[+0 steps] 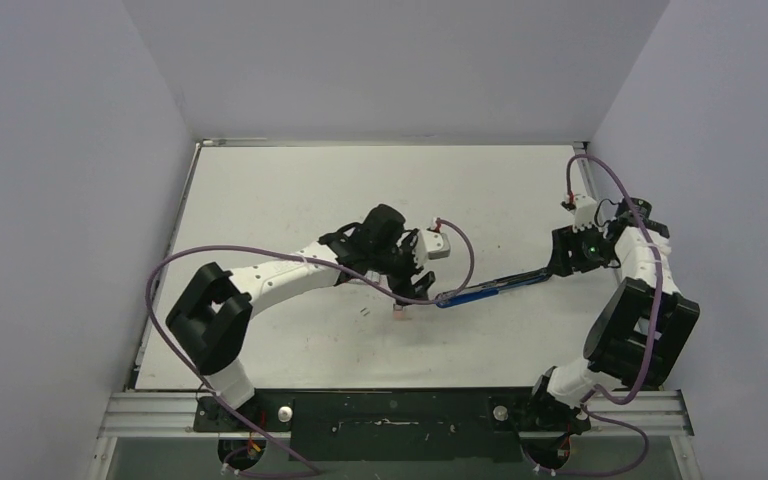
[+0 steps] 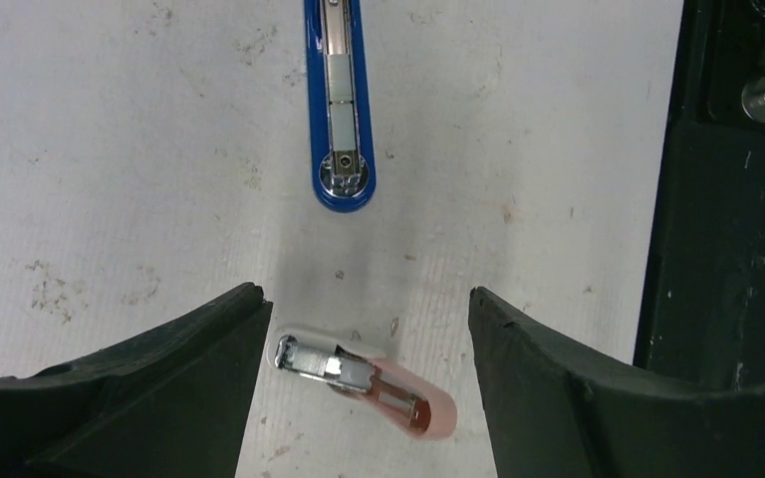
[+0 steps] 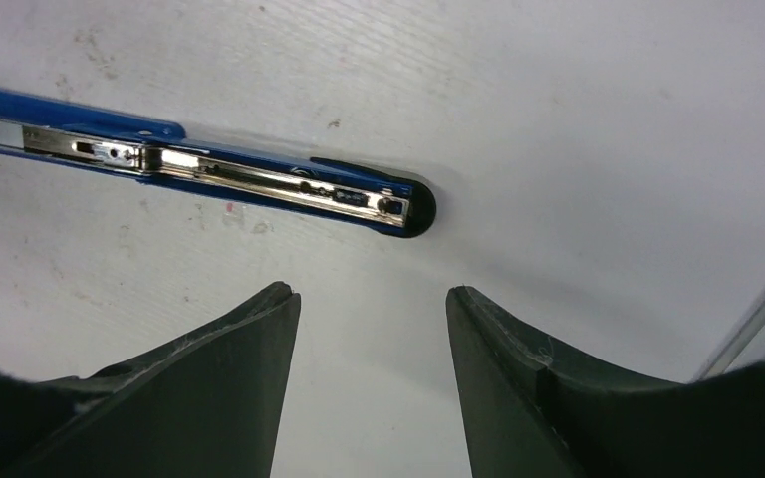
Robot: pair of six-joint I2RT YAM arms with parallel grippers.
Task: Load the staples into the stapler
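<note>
The blue stapler (image 1: 480,293) lies opened out flat on the table. In the left wrist view its channel holds light grey staple strips (image 2: 342,105) near the rounded end. My left gripper stands open with nothing gripped, close to that end in the top view. A pinkish tool with metal fingers, perhaps a staple remover (image 2: 364,378), lies on the table below, seen between its fingers. My right gripper is also open and empty, near the stapler's black-tipped end (image 3: 420,209).
A small grey piece, maybe staples (image 1: 365,312), lies on the table to the left. The left arm mostly hides the staple box. Bare white table (image 1: 380,175) stretches across the back.
</note>
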